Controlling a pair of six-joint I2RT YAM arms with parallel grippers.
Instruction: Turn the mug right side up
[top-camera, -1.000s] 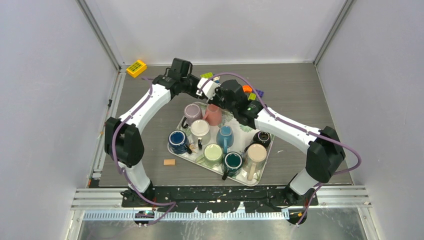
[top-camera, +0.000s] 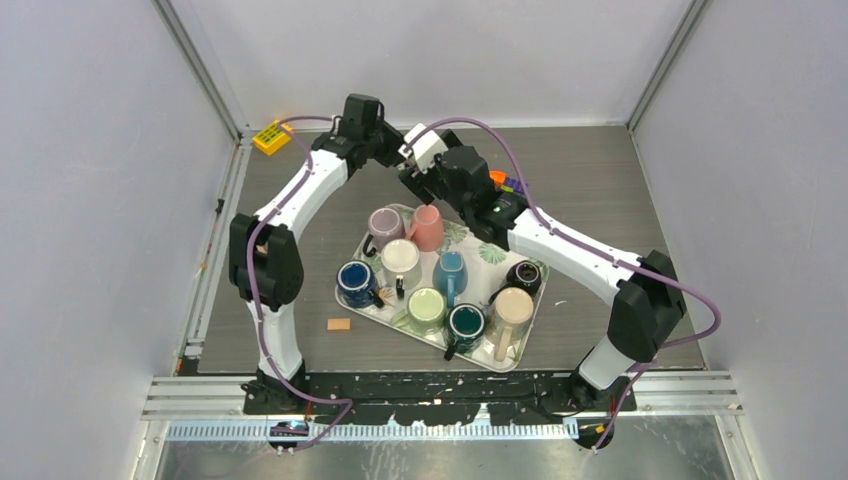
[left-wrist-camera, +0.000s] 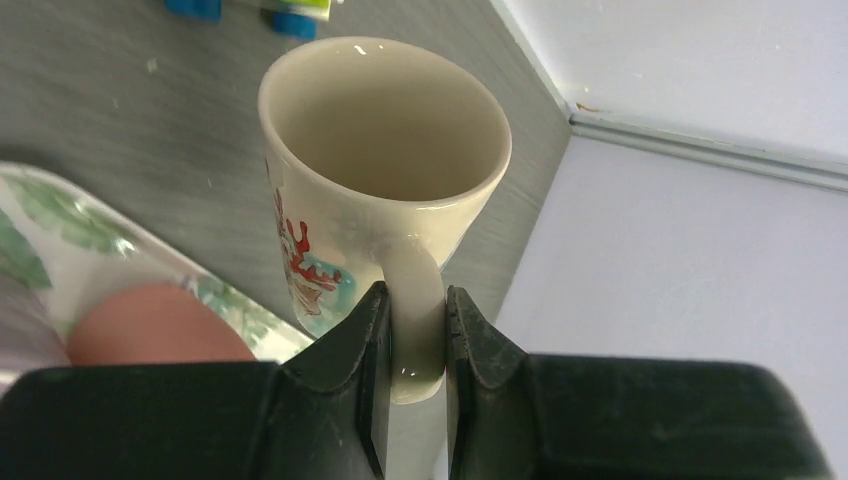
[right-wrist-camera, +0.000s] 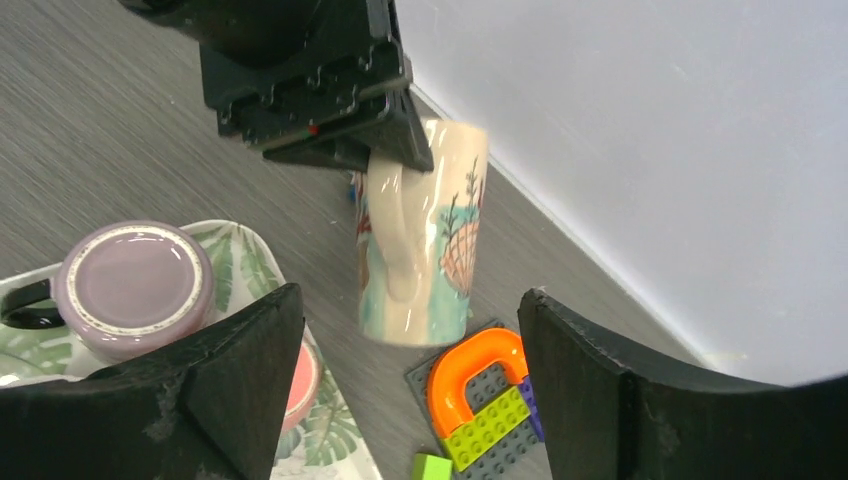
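Observation:
A cream mug (left-wrist-camera: 385, 130) with a painted pattern hangs above the back of the table, my left gripper shut on its handle. The right wrist view shows the same mug (right-wrist-camera: 430, 240) held on its side by the left gripper, while my right gripper is open next to it, nothing between its fingers. In the top view both grippers meet over the area behind the tray, largely hiding the mug.
A patterned tray (top-camera: 490, 250) holds several mugs, including pink (top-camera: 427, 230) and purple (top-camera: 386, 225) ones. Toy bricks (right-wrist-camera: 485, 430) lie behind it; a yellow piece (top-camera: 270, 137) is at the back left.
In the top view the left arm and held mug have moved toward the back of the table; the right wrist has shifted slightly back and left.

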